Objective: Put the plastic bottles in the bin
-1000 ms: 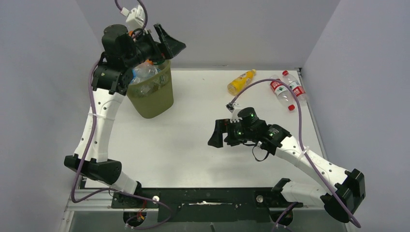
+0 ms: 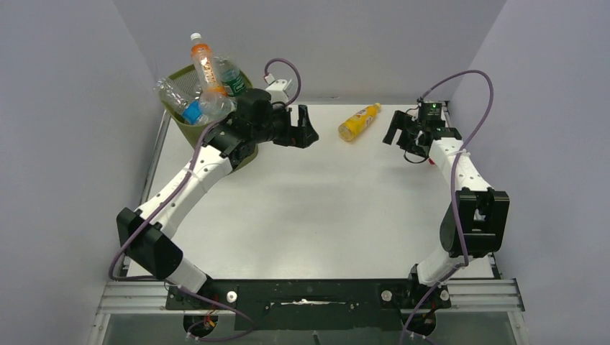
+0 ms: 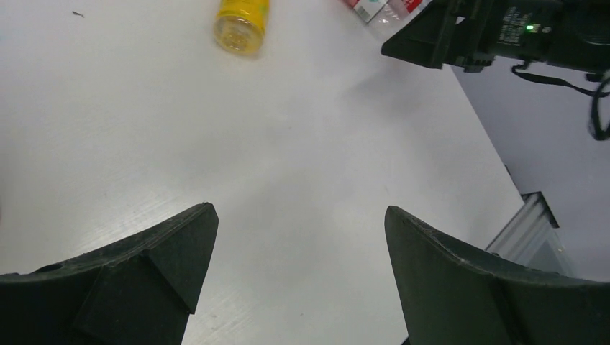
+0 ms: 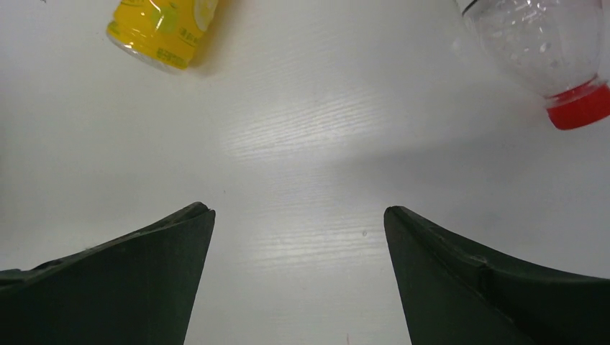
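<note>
A yellow bottle lies on the table's back middle; it also shows in the left wrist view and right wrist view. Clear red-capped bottles at the back right are mostly hidden by the right arm in the top view; one shows in the right wrist view. The green bin, at back left, holds several bottles. My left gripper is open, between bin and yellow bottle. My right gripper is open and empty above the table, right of the yellow bottle.
The white table is clear in the middle and front. Walls border it at left, back and right. The left arm crosses in front of the bin and partly hides it.
My left gripper has moved right and down from over the bin toward the table's middle. My right gripper has moved toward the back right, over the clear bottles.
</note>
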